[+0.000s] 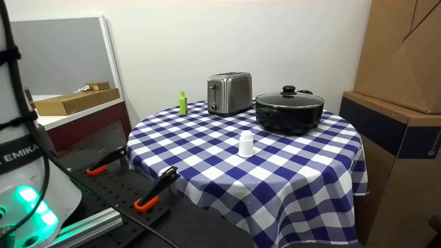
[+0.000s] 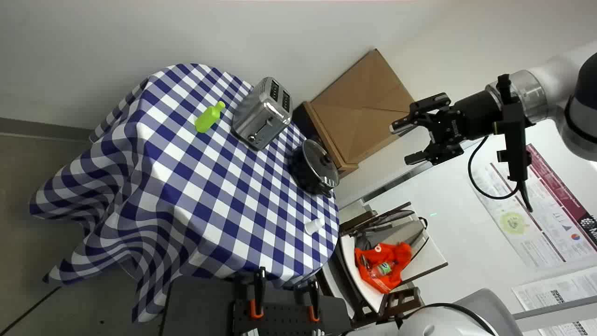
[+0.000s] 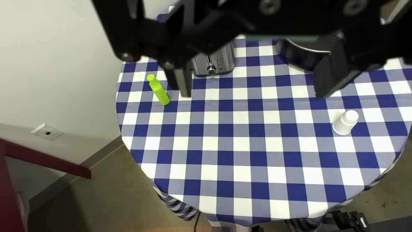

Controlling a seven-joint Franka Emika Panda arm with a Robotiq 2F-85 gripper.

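Observation:
High above the table, my gripper [image 2: 400, 143] is open, and nothing shows between its fingers. On the checkered tablecloth [image 1: 198, 144] stands a small white cup-like piece [image 1: 246, 144], narrow at the top; the wrist view has the white piece [image 3: 345, 122] at the right. A lime-green bottle [image 1: 183, 103] stands upright toward the back left, left of a silver toaster [image 1: 229, 94]. To the toaster's right sits a black pot [image 1: 289, 117] with its glass lid on. In the wrist view, my gripper hides much of the toaster [image 3: 214, 62] and pot [image 3: 299, 54].
Cardboard boxes [image 1: 390, 173] rise at the table's right, and a wall runs behind. Clamps [image 1: 157, 190] with orange tips stand at the near-left edge. The front and middle of the cloth are mostly bare.

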